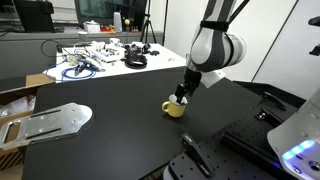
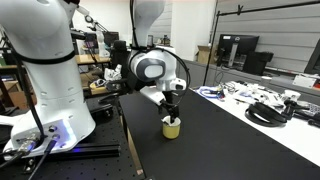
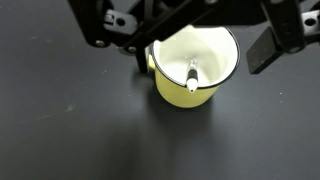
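Note:
A yellow mug [image 1: 172,110] with a white inside and dark rim stands upright on the black table, its handle toward the left in exterior view 1. In the wrist view a thin white-and-dark marker-like stick [image 3: 192,82] shows against the mug's mouth, leaning over the near rim. My gripper [image 1: 186,91] is low at the mug. From above, its fingers stand open on either side of the mug's mouth [image 3: 205,50]. Whether they touch the mug [image 2: 171,130] cannot be told.
A silver metal plate [image 1: 45,124] lies on the table's left side. Cables and tools [image 1: 80,70] clutter a white surface at the back. Dark table [image 1: 110,140] between plate and mug is bare.

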